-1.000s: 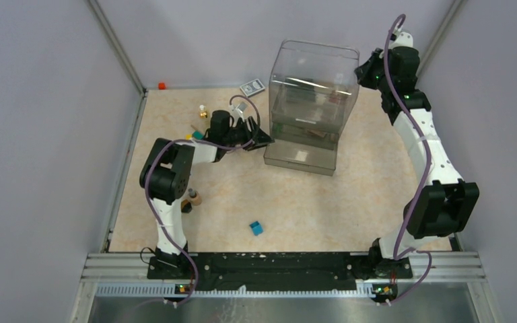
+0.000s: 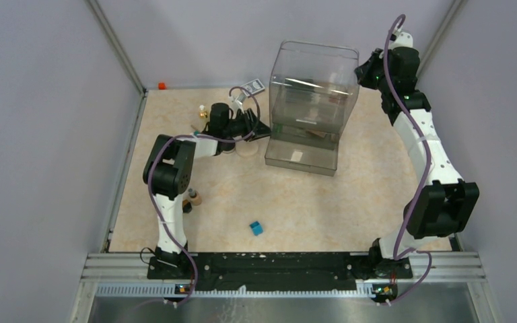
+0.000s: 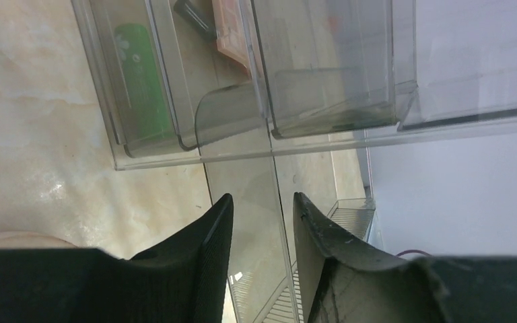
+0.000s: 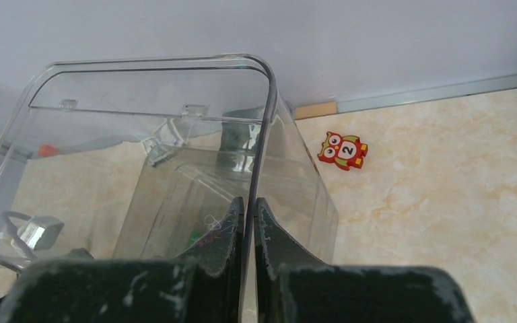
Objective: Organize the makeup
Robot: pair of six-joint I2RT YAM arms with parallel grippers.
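Note:
A clear acrylic organizer [image 2: 301, 158] stands at the back centre, its transparent lid [image 2: 313, 60] raised. My right gripper is shut at the lid's upper right rim, whose thin edge runs into the fingertips. My left gripper is at the organizer's left side, part open, with a clear panel edge between or just behind its fingertips; whether it touches cannot be told. In the left wrist view a green item [image 3: 141, 81] and a dark cylinder [image 3: 194, 19] show through the clear walls.
Small bottles [image 2: 194, 198] lie at the left, a gold bottle [image 2: 203, 113] behind my left arm, a blue block [image 2: 256, 227] at the front. A card box [image 2: 252, 87] is at the back; an owl figure [image 4: 342, 149] shows beyond the organizer. Front middle and right are clear.
My left gripper has shifted slightly toward the back, and the organizer very slightly to the right. The right arm stays still.

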